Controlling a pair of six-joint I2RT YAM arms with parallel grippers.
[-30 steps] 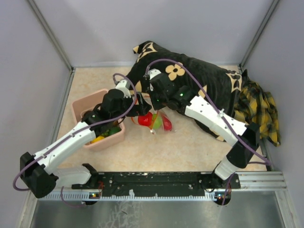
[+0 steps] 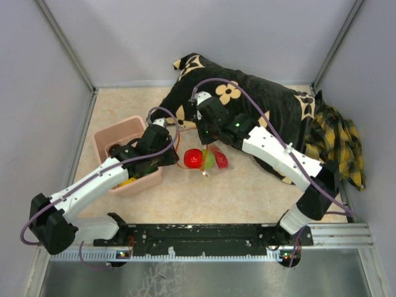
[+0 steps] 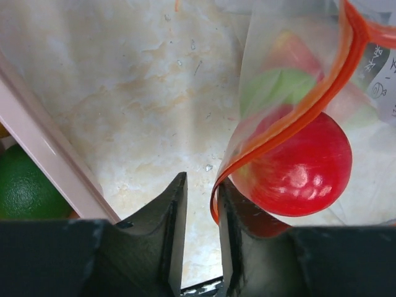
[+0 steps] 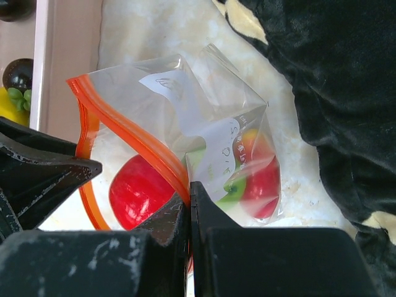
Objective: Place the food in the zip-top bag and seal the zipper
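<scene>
The clear zip top bag [image 4: 162, 83] lies with its orange-edged mouth facing left. Inside it are a red tomato-like item [image 3: 303, 170], a green item [image 2: 209, 161] and a red one [image 4: 262, 189] deeper in. At the rim's middle my right gripper is shut on the orange zipper edge. My left gripper stands part open at the near-left side of the mouth. The orange rim [image 3: 272, 139] runs down against the inner side of its right finger. Between that finger and the left one, a gap shows.
A pink bin [image 2: 110, 135] with more food, including a green item [image 3: 28, 185], stands just left of the bag. Behind lies a dark flowered cushion [image 4: 322, 80]; a yellow-black cloth [image 2: 337, 145] is at the far right. The table in front [image 2: 198, 201] is clear.
My left gripper has moved from over the bag's mouth to the near-left side of the rim. The right arm is nearly still. The bag's contents have shifted slightly.
</scene>
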